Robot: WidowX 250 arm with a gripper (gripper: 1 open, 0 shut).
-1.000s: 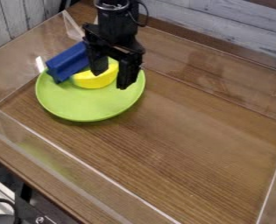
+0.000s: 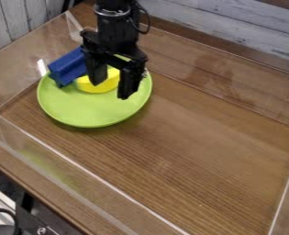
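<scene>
A round green plate (image 2: pixel 88 111) lies on the wooden tray at the upper left. On it sit a yellow object (image 2: pixel 103 83) and a blue block (image 2: pixel 64 67) that is at the plate's back left edge, tilted. My black gripper (image 2: pixel 112 78) hangs over the plate at the yellow object, its fingers on either side and partly covering it. Whether the fingers have closed on anything I cannot tell.
The bare wooden surface fills the right and front of the view, with low walls along the edges. A black cable (image 2: pixel 2 217) shows at the lower left.
The gripper has shifted slightly left over the plate. The plate and the objects on it look nearly unchanged.
</scene>
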